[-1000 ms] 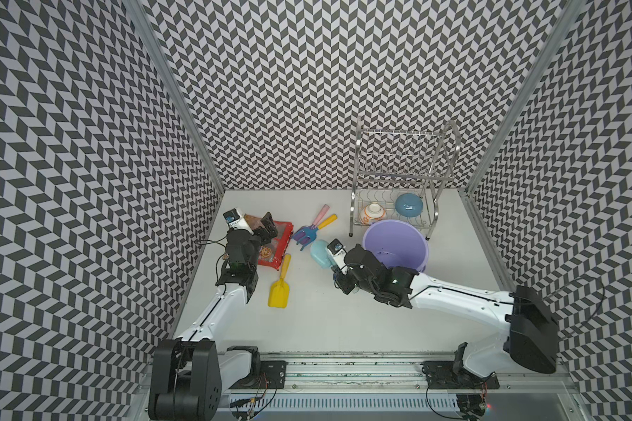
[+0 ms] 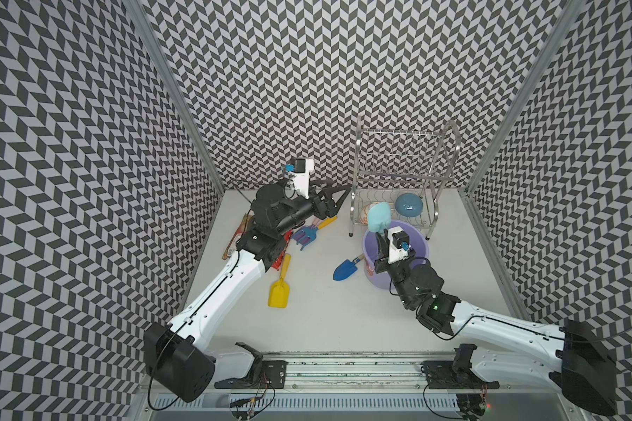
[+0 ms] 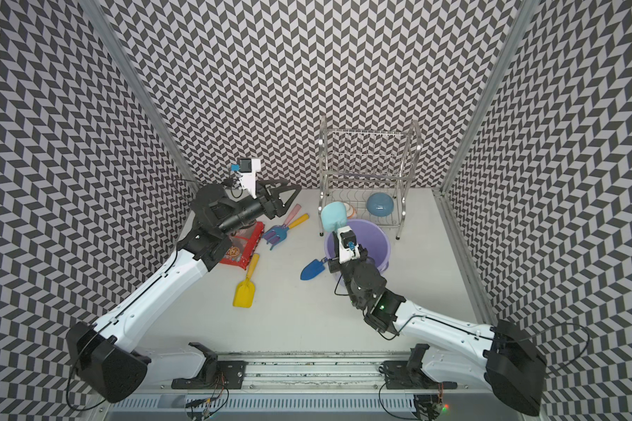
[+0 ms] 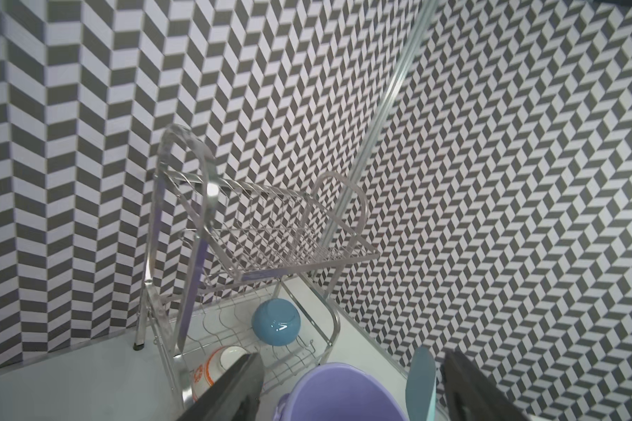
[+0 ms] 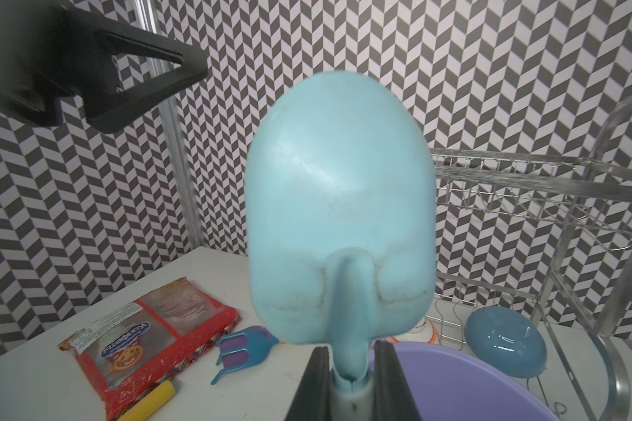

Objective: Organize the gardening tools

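Observation:
A light blue shovel [image 5: 340,203] stands blade up, and my right gripper is shut on its handle. In the top left view that blade [image 2: 379,216] is raised above the far left rim of the purple bucket [image 2: 422,247]. My left gripper [image 2: 345,197] is raised left of the rack, its fingers apart with nothing between them. On the table lie a yellow shovel [image 2: 279,292], a blue trowel [image 2: 344,270] beside the bucket, and two small forks with purple and blue heads [image 2: 307,235], one handle [image 2: 328,221] yellow.
A metal dish rack [image 2: 359,173] stands behind the bucket, holding a blue bowl [image 2: 408,205] and an orange-white bowl [image 5: 422,331]. A red snack bag [image 5: 163,329] lies at the left. The table's front middle is clear.
My right gripper has lifted the light blue shovel and carried it right, toward the bucket. The left arm has risen and swung right from above the snack bag. The blue trowel has become visible.

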